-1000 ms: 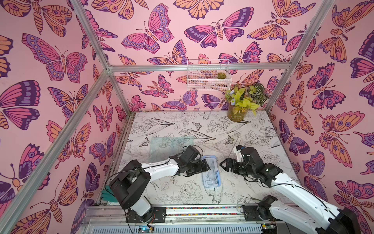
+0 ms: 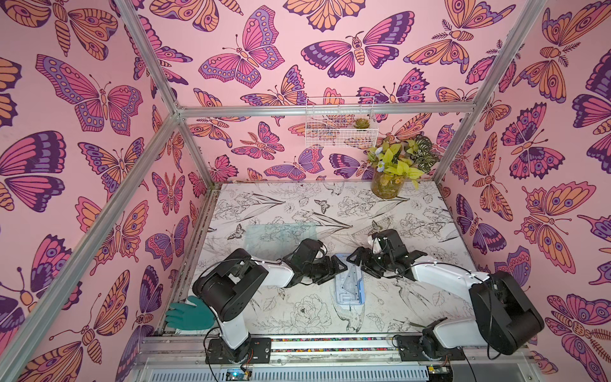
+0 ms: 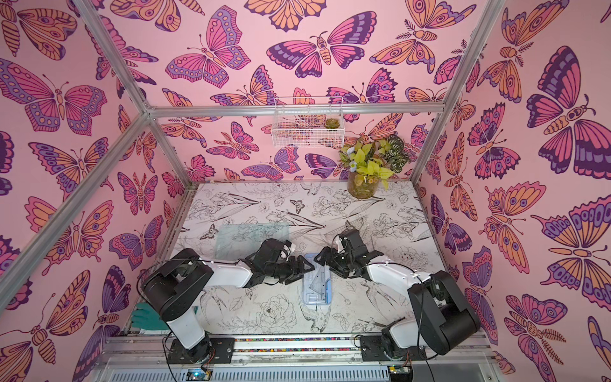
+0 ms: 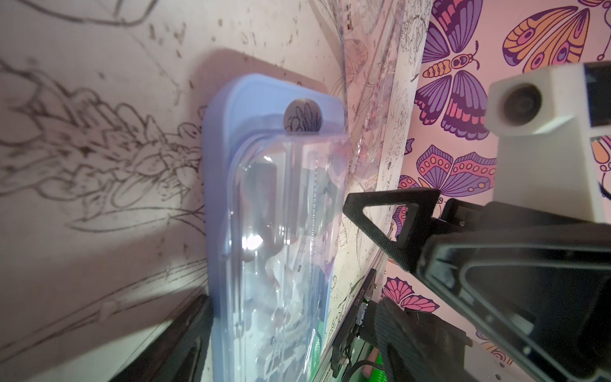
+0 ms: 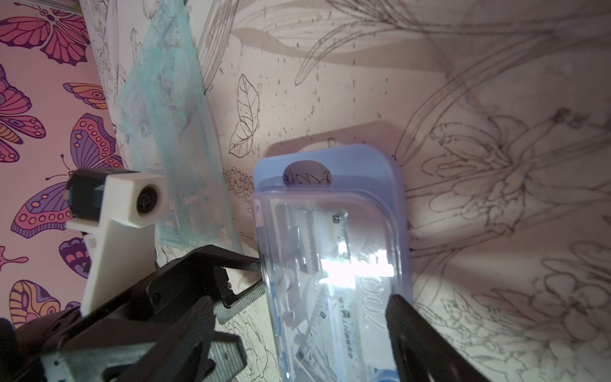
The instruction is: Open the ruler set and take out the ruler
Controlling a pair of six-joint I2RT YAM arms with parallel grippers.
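Note:
The ruler set, a blue case (image 2: pixel 348 286) with a clear lid (image 5: pixel 324 254), lies on the table between my arms. Rulers show through the lid, which looks shut in the right wrist view. My left gripper (image 2: pixel 339 264) is at the case's left edge, shut on the case; one finger (image 5: pixel 236 296) meets that edge, while the exact contact is hidden. Blurred left fingers (image 4: pixel 181 343) appear on either side of the case. From the right, my open right gripper (image 2: pixel 356 261) stands close to the case's upper right, its triangular finger (image 4: pixel 382 232) beside the edge.
A crumpled, translucent teal sheet (image 2: pixel 278 238) lies behind my left arm. A teal glove (image 2: pixel 189 314) rests at the front left, and a potted plant (image 2: pixel 389 181) stands at the back right. On the table behind the case, to the right, lies a clear plastic sheet.
My right gripper has moved left and a little back, up close to the case. My left arm has shifted slightly, and the case has turned a little straighter.

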